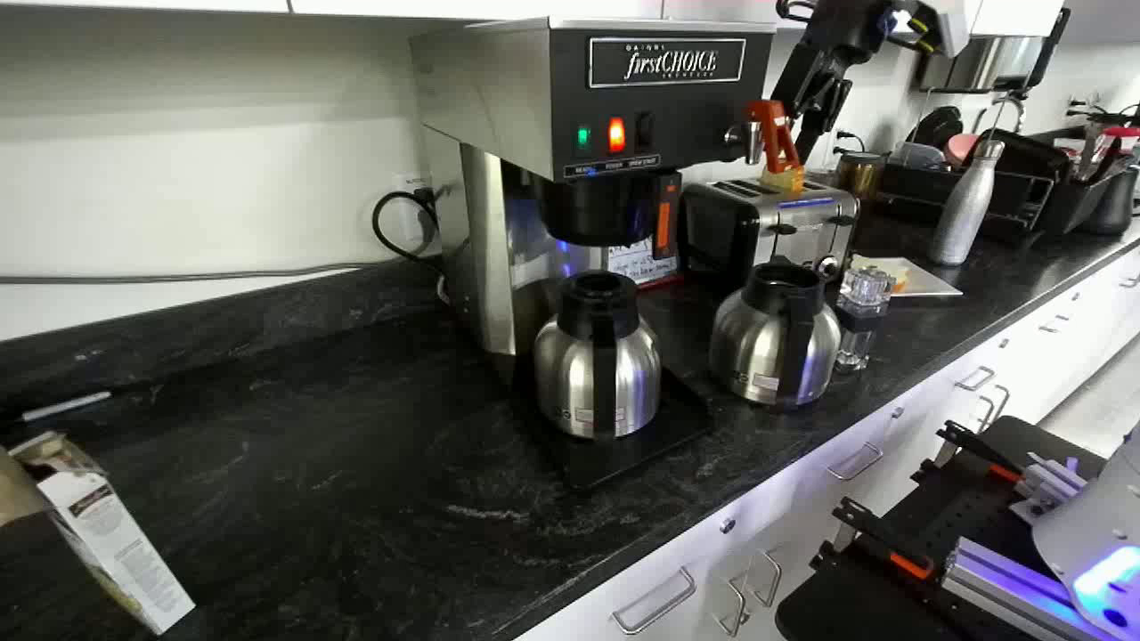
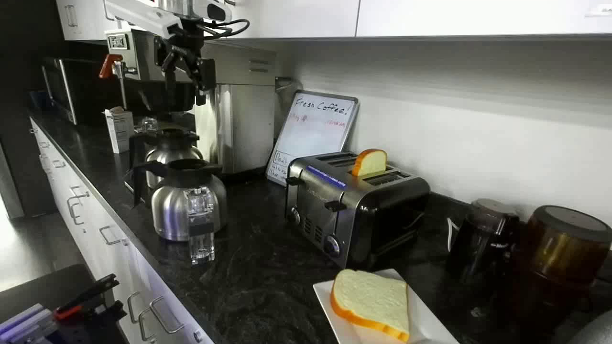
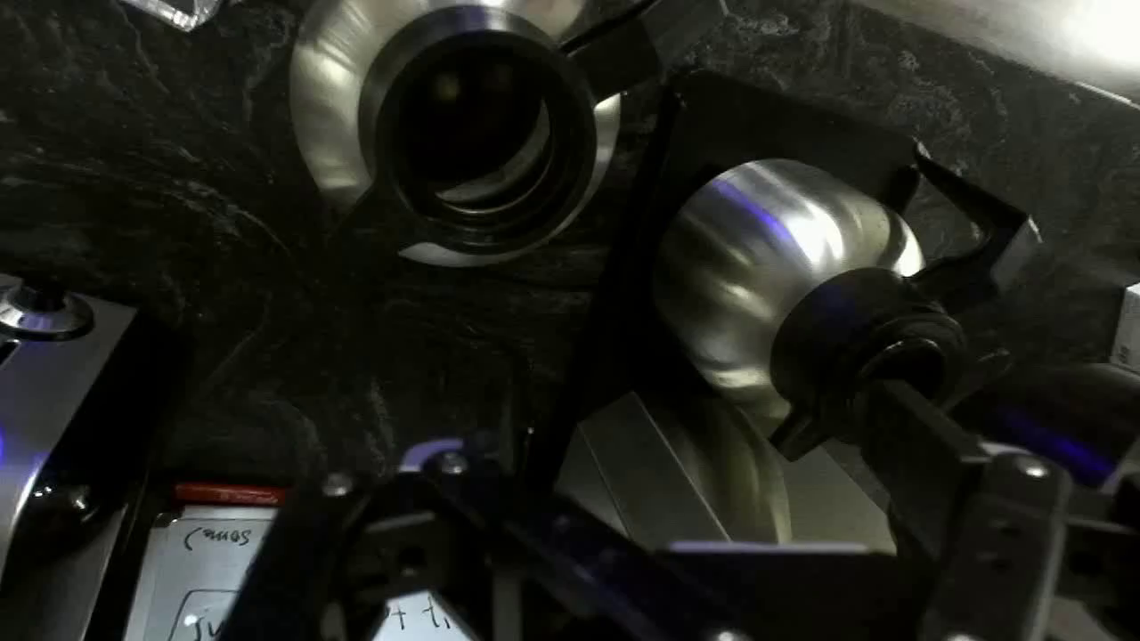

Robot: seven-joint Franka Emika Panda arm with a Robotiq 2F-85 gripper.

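My gripper (image 2: 186, 85) is open and points down beside the coffee machine (image 1: 652, 101), with nothing seen between its fingers. In exterior view 1 the gripper (image 1: 817, 119) is partly behind the machine's red-handled tap. Below it in the wrist view stand two steel carafes with black necks. One carafe (image 3: 718, 256) is on the machine's black base under the brew basket (image 1: 598, 208); the other carafe (image 1: 774, 347) rests on the counter between machine and toaster. A dark finger (image 3: 910, 427) overlaps the base carafe's neck in the wrist view; contact cannot be judged there.
The toaster (image 2: 358, 200) has one bread slice (image 2: 370, 163) in a slot. Another slice (image 2: 370, 301) lies on a white plate. A clear grinder (image 2: 201, 229) stands close to the counter carafe. A whiteboard (image 2: 312, 134) leans behind. Left counter is mostly clear.
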